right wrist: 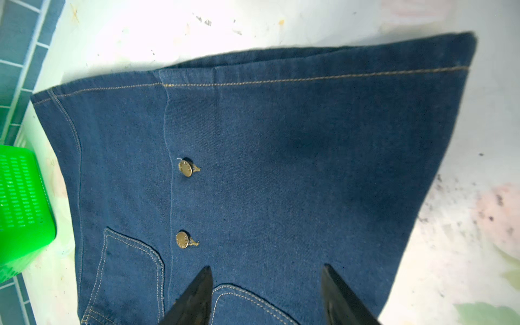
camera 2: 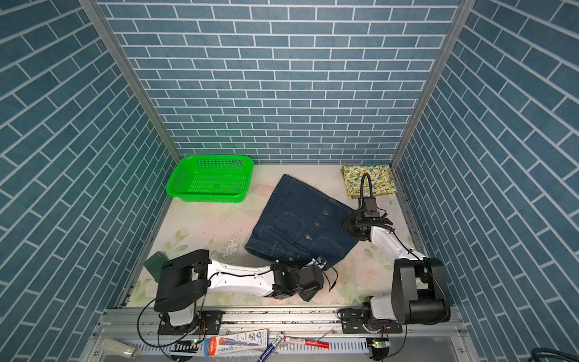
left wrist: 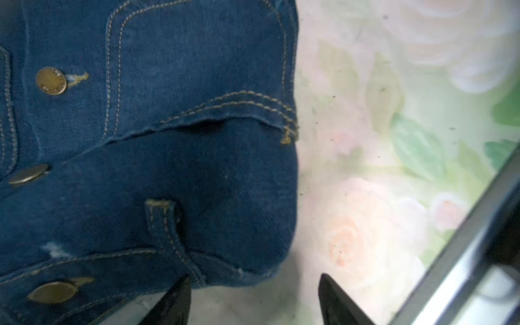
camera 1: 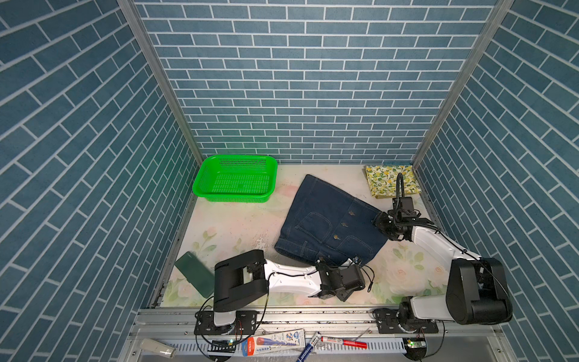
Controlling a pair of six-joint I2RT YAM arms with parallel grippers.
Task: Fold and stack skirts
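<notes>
A dark blue denim skirt with brass buttons lies spread at an angle across the middle of the table. Its hem edge runs across the upper part of the right wrist view. In the left wrist view, the waistband is rumpled and partly turned over. My left gripper stands open at the waistband corner, nothing visibly held between its fingers. Over the skirt's right side, my right gripper is open above the denim. Another folded cloth, yellow with a leafy print, lies at the back right; whether it is a skirt I cannot tell.
A green basket, empty, stands at the back left. Near the front left lies a dark green flat object. Markers and a packet sit on the front rail, off the table. Bare table shows left of the skirt.
</notes>
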